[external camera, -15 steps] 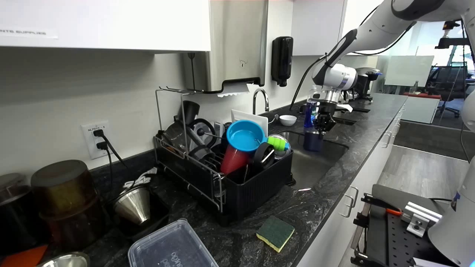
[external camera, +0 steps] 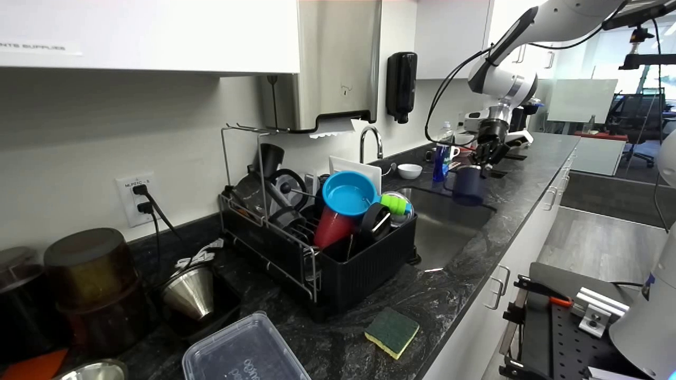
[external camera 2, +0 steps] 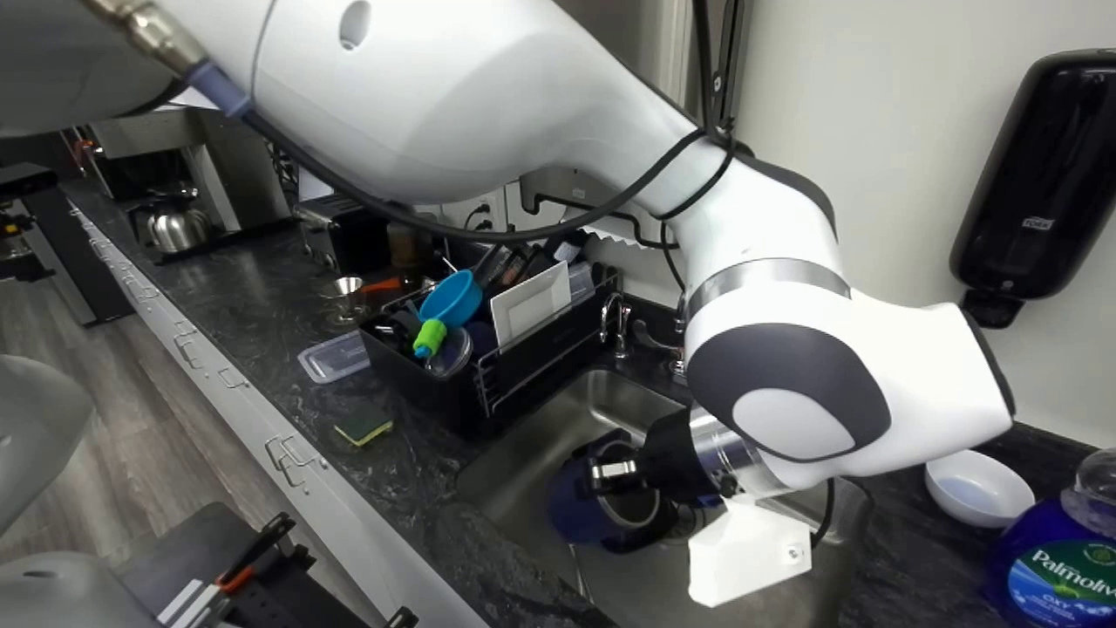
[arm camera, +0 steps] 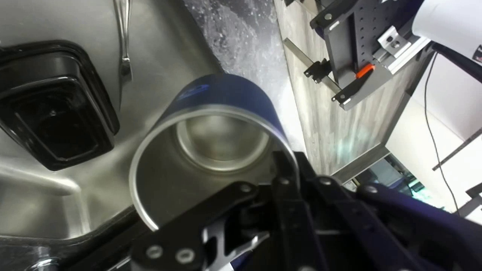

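Note:
A dark blue mug [arm camera: 246, 92] with a bare metal inside hangs over the sink [external camera: 437, 231], near its right-hand end in exterior view 1. My gripper is shut on the mug's wall, one finger inside the rim and the other outside. In the wrist view the mouth of the mug faces the camera. From exterior view 2 the blue mug [external camera 2: 578, 502] shows below the wrist, partly covered by the gripper [external camera 2: 619, 476]. The mug's bottom is clear of the sink floor in exterior view 1.
A black container [arm camera: 49, 113] and a fork [arm camera: 126, 63] lie in the sink. The full dish rack [external camera: 374, 272] stands beside it; a sponge [external camera: 393, 330] lies on the counter. A white bowl [external camera: 410, 171] and a blue soap bottle [external camera: 442, 155] stand behind the sink.
The arm has risen and shifted right in exterior view 1, bringing the mug up from inside the sink to about counter height.

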